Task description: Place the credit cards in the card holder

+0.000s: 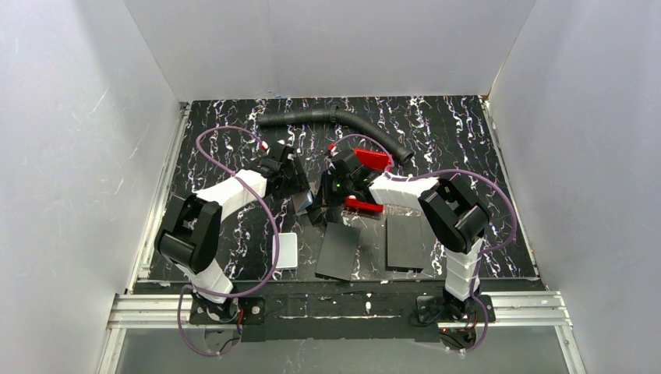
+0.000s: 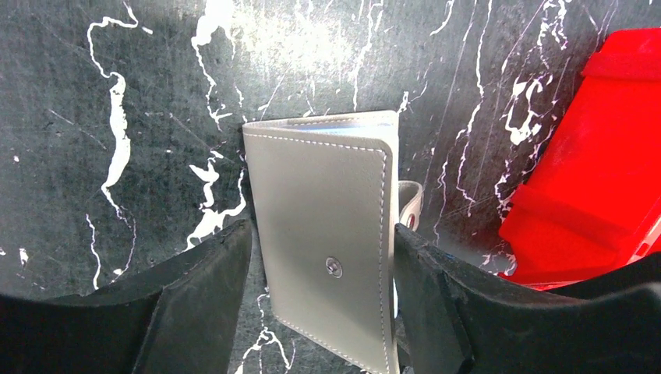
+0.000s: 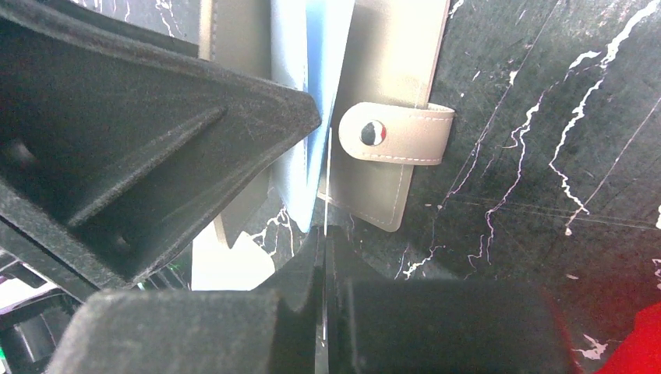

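The beige card holder stands partly opened on the marble-patterned table, its pale blue inner sleeves [image 3: 321,117] and snap strap [image 3: 397,134] showing in the right wrist view. My left gripper is part open around the holder's cover; its right finger [image 2: 429,296] reaches into the opening, and the left one is just outside the far side. In the right wrist view, a thin card [image 3: 327,183] appears edge-on. My right gripper is shut on it, with the card's free end alongside the sleeves. Whether any of it is inside a sleeve, I cannot tell.
Right of the holder lies a red container [image 2: 600,156], partly under my right arm. A white tray [image 1: 286,251] and two dark flat boxes lie in front. A black hose [image 1: 335,117] crosses the back.
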